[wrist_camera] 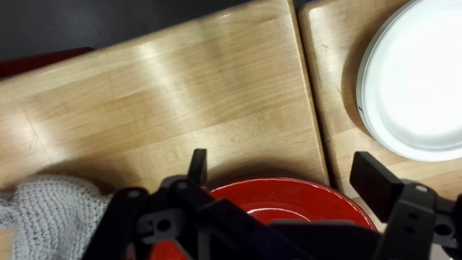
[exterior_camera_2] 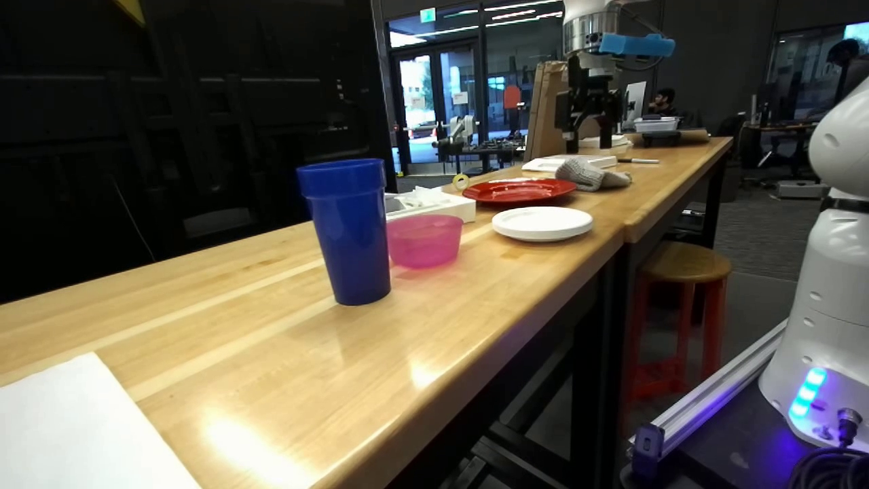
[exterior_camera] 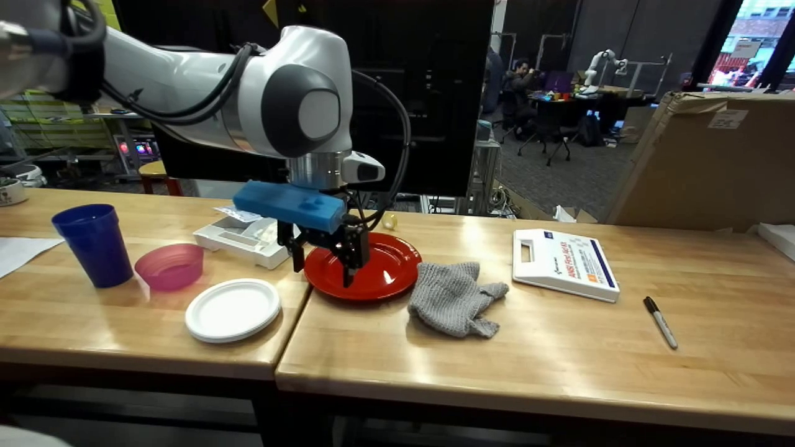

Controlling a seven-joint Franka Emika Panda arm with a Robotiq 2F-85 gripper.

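My gripper hangs above the near edge of the red plate (wrist_camera: 277, 195), its two fingers wide apart and nothing between them. In exterior view 1 the red plate (exterior_camera: 395, 272) lies flat on the table, partly covered by the gripper (exterior_camera: 322, 272). A crumpled grey knitted cloth (exterior_camera: 447, 298) rests right beside the plate. On the other side of the table seam is a white plate (exterior_camera: 233, 310). Beyond it a pink bowl (exterior_camera: 170, 267) stands next to an upright blue cup (exterior_camera: 93, 246).
A white open box (exterior_camera: 242, 238) sits behind the white plate. Toward the right lie a white first-aid case (exterior_camera: 564, 262) and a black-and-grey marker (exterior_camera: 660, 321). A cardboard box (exterior_camera: 708, 164) rises at the back right. The table's front right is clear.
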